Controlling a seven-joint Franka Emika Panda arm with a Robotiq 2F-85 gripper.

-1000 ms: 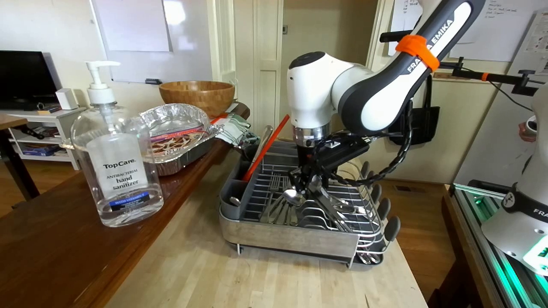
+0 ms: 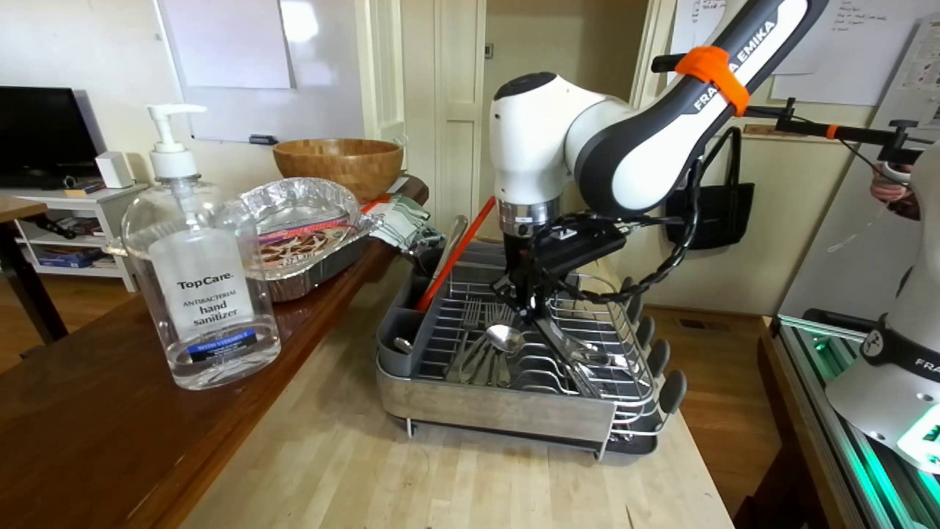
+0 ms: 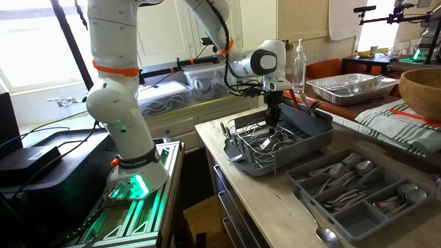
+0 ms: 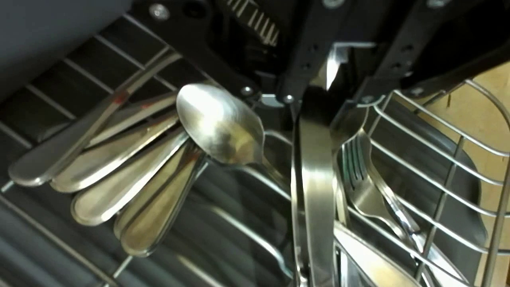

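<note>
My gripper is over the dish rack [image 2: 498, 401], shut on a flat silver utensil [image 4: 318, 177]. This long piece runs down from between the fingers in the wrist view; whether it is a knife or another handle I cannot tell. Thin metal pieces lie close beside it. Left of it, a spoon [image 4: 217, 122] rests across several cutlery handles [image 4: 110, 189]. To its right a fork [image 4: 365, 184] lies among other cutlery near the wire side. In exterior view 2 the gripper [image 3: 271, 127] hangs just above the cutlery in the rack.
A grey cutlery tray [image 3: 295, 175] with sorted cutlery stands beside the rack, and a large spoon [image 3: 326, 235] lies next to it. A red-handled tool [image 2: 455, 256] stands up at the rack's side. Bare counter [image 2: 352, 458] lies in front of the rack.
The arm has risen a little and shifted slightly left in exterior view 1. The gripper is higher above the cutlery, which looks much the same.
</note>
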